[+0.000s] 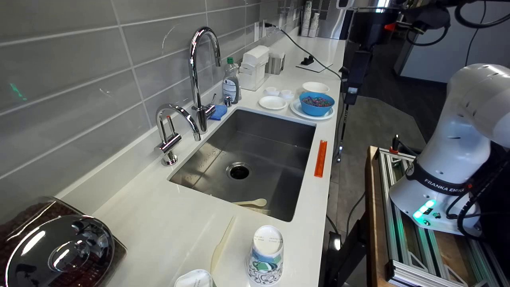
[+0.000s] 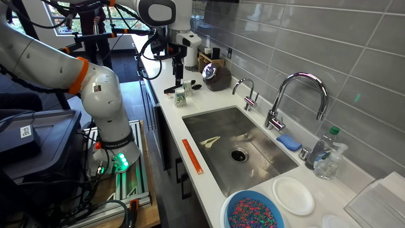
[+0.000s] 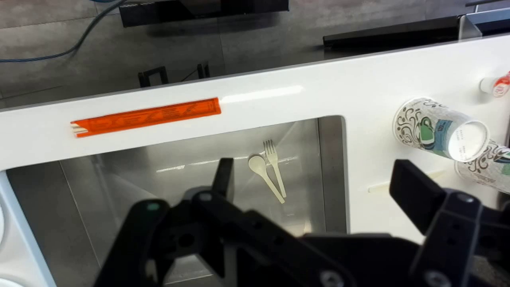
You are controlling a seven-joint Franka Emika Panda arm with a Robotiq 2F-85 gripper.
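Note:
In the wrist view my gripper stands open, its two fingers wide apart and nothing held between them. Below it, a pale spoon point(image 3: 258, 166) and a pale fork point(image 3: 273, 157) lie side by side on the floor of the steel sink point(image 3: 333, 177). A pale knife point(image 1: 220, 248) rests on the counter beyond the sink's near edge in exterior view 1. Close to it stands an upside-down patterned paper cup point(image 1: 265, 263), with a second cup point(image 1: 195, 279) partly cut off by the frame. An orange chopstick packet point(image 1: 320, 158) lies along the sink's outer side.
Past the sink's far end are a blue bowl point(image 1: 316, 109) of colourful bits, a white plate point(image 1: 273, 103) and a soap bottle point(image 1: 231, 82). Two taps, one tall point(image 1: 193, 71) and one short point(image 1: 165, 138), rise along the wall side. A dark lidded container point(image 1: 59, 253) occupies the near left counter.

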